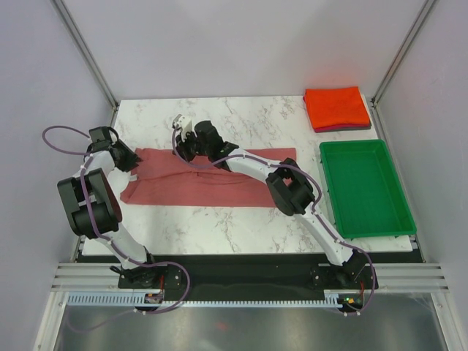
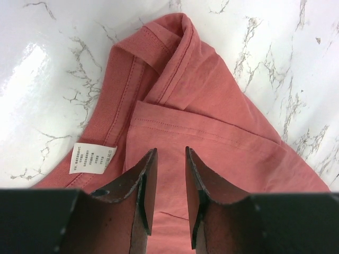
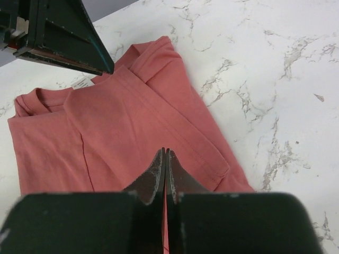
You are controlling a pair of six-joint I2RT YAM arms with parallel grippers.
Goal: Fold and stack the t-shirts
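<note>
A salmon-red t-shirt (image 1: 201, 195) lies across the marble table, partly folded over itself, with a bunched edge and a white label (image 2: 92, 158) in the left wrist view. My left gripper is over its left end, fingers parted with a narrow gap and cloth visible beneath. My right gripper is shut, tips together, nothing between them. It hangs above the shirt, close to the corner (image 3: 218, 168) of the folded-over layer, which lies flat. One dark finger (image 3: 103, 58) of the left gripper enters the upper left of the right wrist view.
A bright orange-red folded stack (image 1: 336, 108) rests at the table's back right. In front of it stands an empty green bin (image 1: 368, 189). Bare marble (image 1: 208, 230) runs along the front of the shirt, and another clear strip lies behind it.
</note>
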